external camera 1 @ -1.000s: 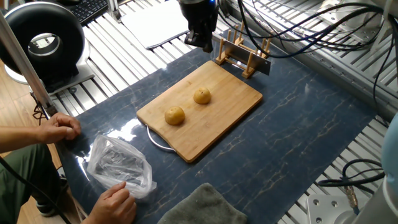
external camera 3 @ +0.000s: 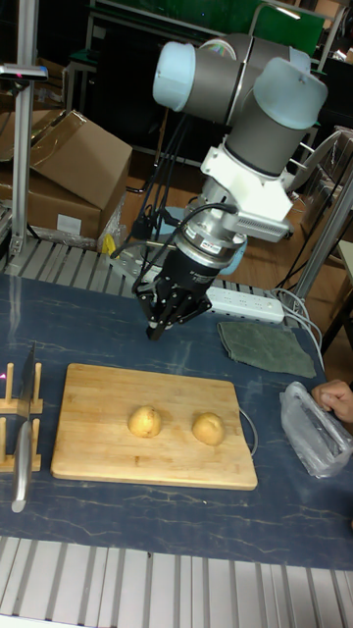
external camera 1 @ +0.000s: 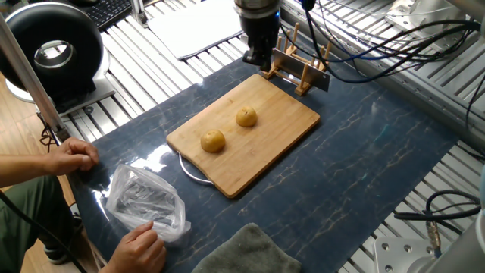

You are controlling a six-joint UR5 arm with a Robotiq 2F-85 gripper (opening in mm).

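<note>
My gripper (external camera 1: 258,61) hangs fingers-down near the wooden knife rack (external camera 1: 305,81) in exterior view 1, just left of it. In exterior view 3 the black gripper (external camera 3: 163,323) shows beyond the cutting board; its fingers are small and dark there, so whether it is open or shut is unclear. A knife stands in the rack, its blade (external camera 1: 307,70) showing, with the handle (external camera 3: 22,471) toward the camera in exterior view 3. Two yellow-brown potato-like pieces, one (external camera 1: 213,140) nearer the board's handle and one (external camera 1: 246,116) nearer its middle, rest apart on the cutting board (external camera 1: 265,148).
A person's hands (external camera 1: 136,250) rest beside a clear plastic bag (external camera 1: 148,201) at the table edge. A grey-green cloth (external camera 1: 248,254) lies along the front. Cables (external camera 1: 394,49) loop above the rack. Dark tabletop (external camera 1: 356,152) right of the board is bare.
In exterior view 1 my gripper has moved right and slightly down, closer to the knife rack. The cables shifted with the arm; the board, potato-like pieces, knife and person's hands look unmoved.
</note>
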